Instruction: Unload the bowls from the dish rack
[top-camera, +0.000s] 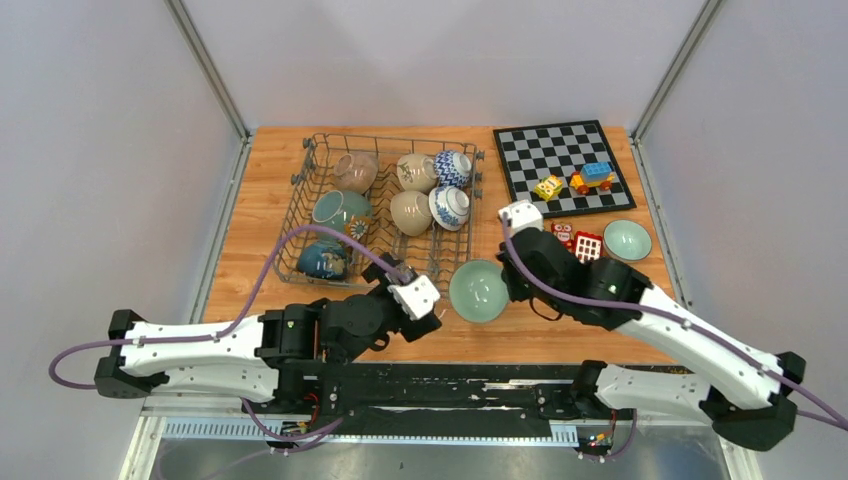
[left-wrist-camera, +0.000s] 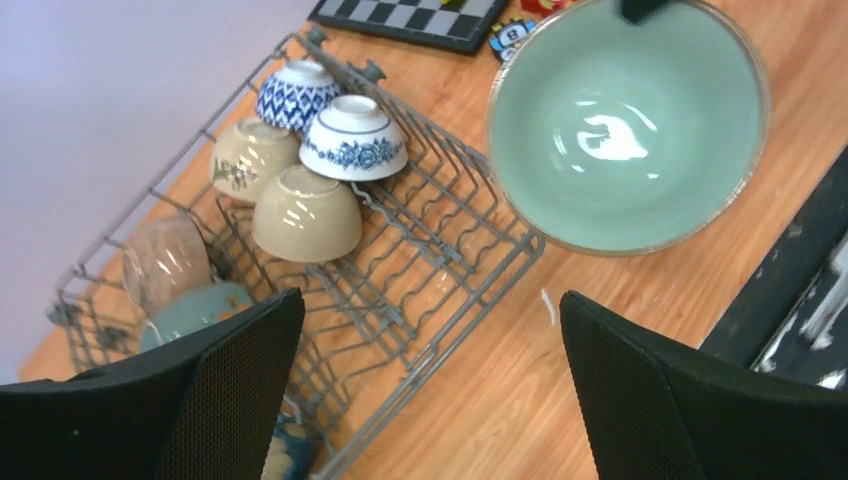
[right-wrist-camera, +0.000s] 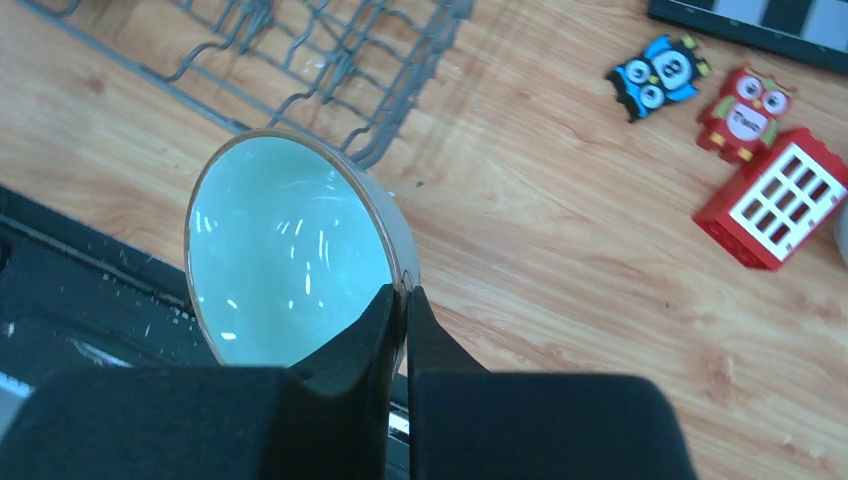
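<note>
A pale green bowl (right-wrist-camera: 285, 250) has its rim pinched in my right gripper, which is shut on it. In the top view this green bowl (top-camera: 478, 291) hangs tilted just off the front right corner of the dish rack (top-camera: 385, 284). My left gripper is open and empty, over the rack's front side. Inside the rack sit a beige bowl (left-wrist-camera: 306, 214), a blue floral bowl (left-wrist-camera: 354, 139) and a blue checked bowl (top-camera: 452, 168), with several cups and other vessels at the left. A second small green bowl (top-camera: 627, 240) rests on the table at the right.
A checkered board (top-camera: 563, 168) with toy vehicles lies at the back right. Owl toys and a red block (right-wrist-camera: 776, 199) stand in front of it. Bare wood (top-camera: 600, 335) shows along the table's front right. The left arm is close to the rack's front edge.
</note>
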